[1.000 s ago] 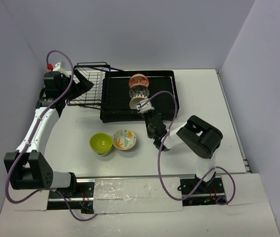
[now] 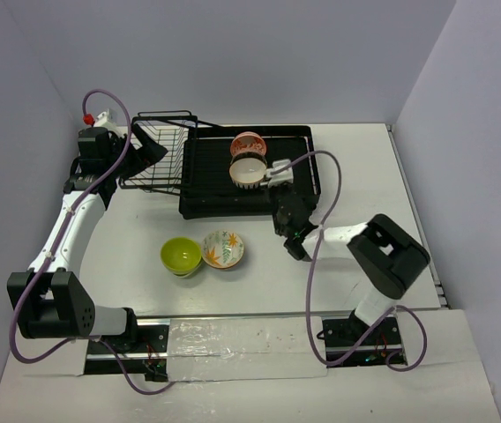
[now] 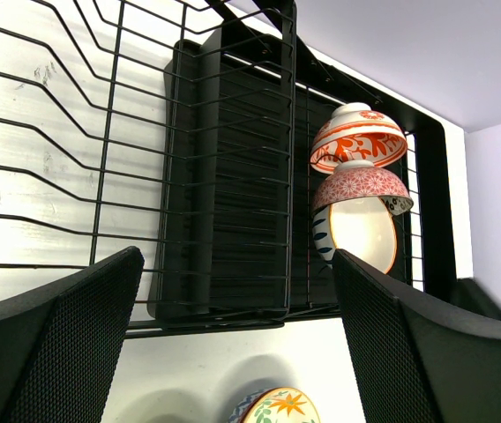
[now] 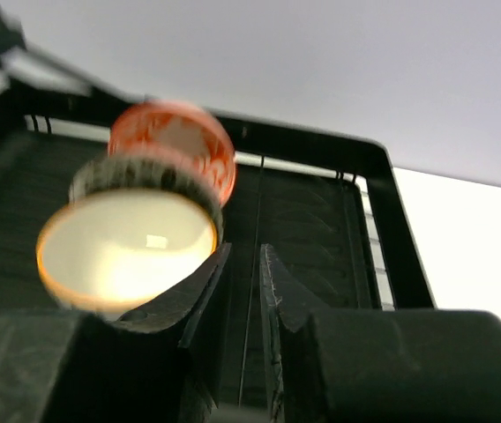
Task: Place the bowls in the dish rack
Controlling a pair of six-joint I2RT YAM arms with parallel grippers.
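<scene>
Several bowls stand in the black dish rack (image 2: 206,203): an orange-patterned bowl (image 3: 356,139) at the back, a pink-patterned one (image 3: 361,183) before it, and a white bowl (image 4: 127,247) at the front. A green bowl (image 2: 182,254) and a leaf-patterned bowl (image 2: 222,248) are on the counter below the rack. My left gripper (image 2: 149,145) hangs open over the wire rack at left, holding nothing. My right gripper, blurred, is at the rack's right side, just right of the white bowl, fingertips slightly apart with nothing visible between them.
The wire section (image 3: 109,141) of the rack is empty. Grey walls (image 2: 462,211) enclose the back and sides. Bare counter (image 2: 374,167) lies to the right of the rack.
My right gripper and arm have moved right, away from in front of the white bowl. The front bowls look slightly shifted since a second ago. The left arm is still.
</scene>
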